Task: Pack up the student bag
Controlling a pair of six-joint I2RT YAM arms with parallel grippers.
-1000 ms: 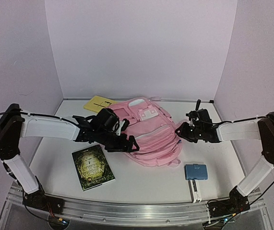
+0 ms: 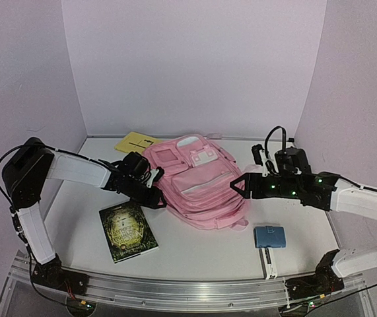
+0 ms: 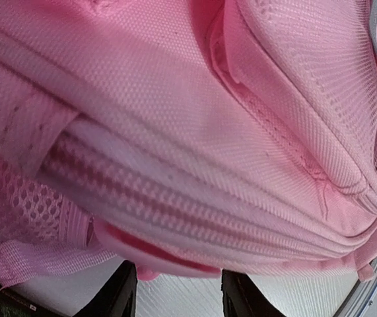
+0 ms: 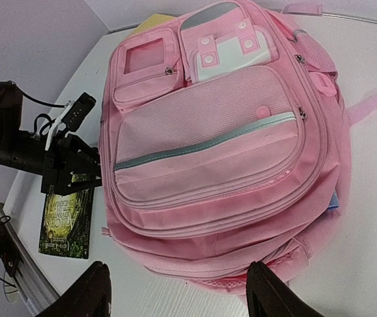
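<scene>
The pink backpack (image 2: 201,181) lies in the middle of the table, its front pockets facing up; its left side fills most of the left wrist view. My left gripper (image 2: 160,198) stands at the bag's lower left edge. In its wrist view the fingers (image 3: 121,290) are apart, with white table and a bit of pink strap visible through the gap. At the bag's right side, apparently raised above it, is my right gripper (image 2: 236,187); its fingers (image 4: 99,287) are wide apart and hold nothing. A dark green book (image 2: 128,231) lies flat at front left.
A blue notebook or case (image 2: 269,236) lies at front right, with a slim white case (image 2: 267,263) just before it. Behind the bag's upper left is a yellow book (image 2: 135,142). A sliver of blue (image 4: 333,201) shows at the bag's right side. The front middle is clear.
My left gripper has drawn left off the bag's front to its edge. The right gripper left the bag's right edge, rose and shifted to the front left. The bag looks unmoved.
</scene>
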